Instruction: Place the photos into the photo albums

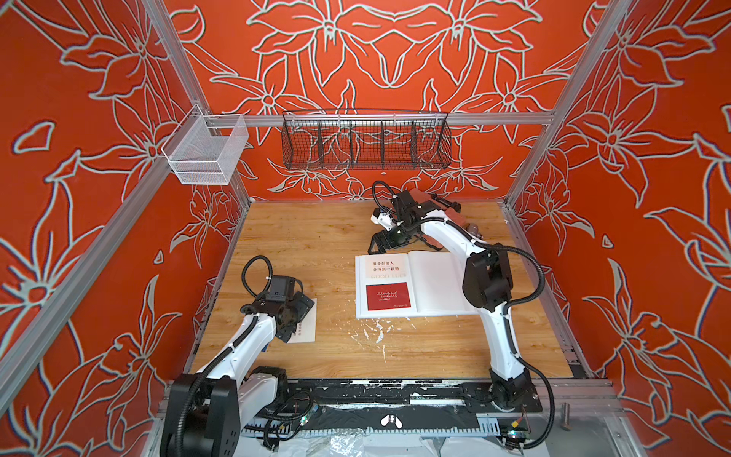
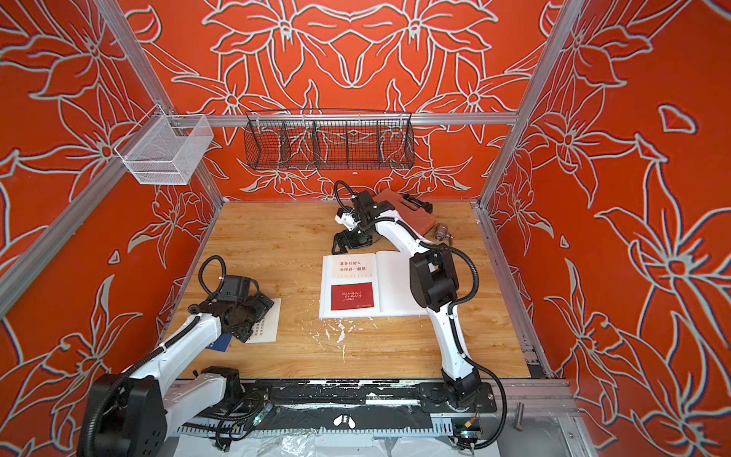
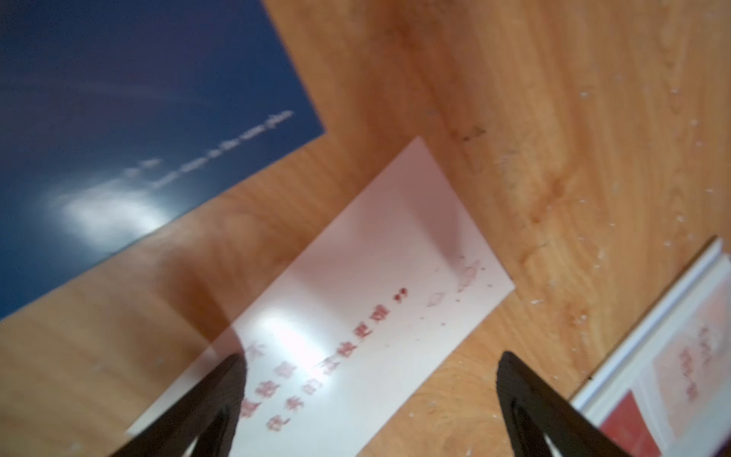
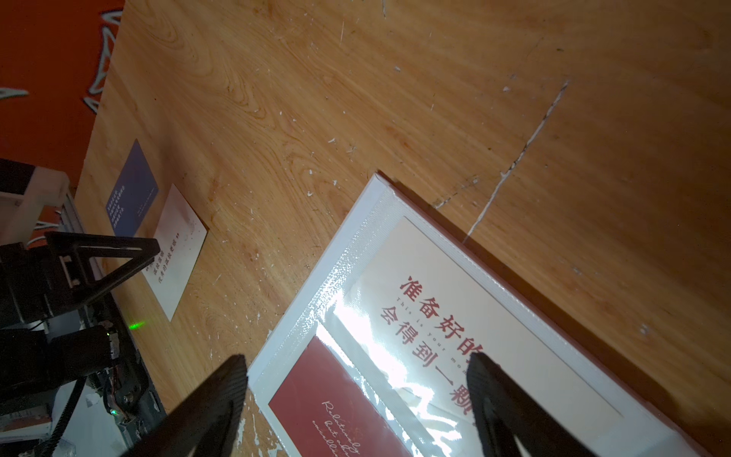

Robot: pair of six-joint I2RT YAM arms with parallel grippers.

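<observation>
An open album [image 1: 445,282] lies at centre right; its left page holds a cream card [image 4: 441,320] above a red card [image 4: 335,400], and the right page is blank. At the left, a blue photo [image 3: 137,137] and a white photo with red characters [image 3: 358,297] lie on the table. My left gripper is open low over the white photo, nothing held. My right gripper stands open above the album's upper left corner, nothing between its fingers.
A red object [image 1: 449,213] and small items lie at the back right, partly behind the right arm. Wire baskets [image 1: 365,141] hang on the rails. The back left of the table is clear.
</observation>
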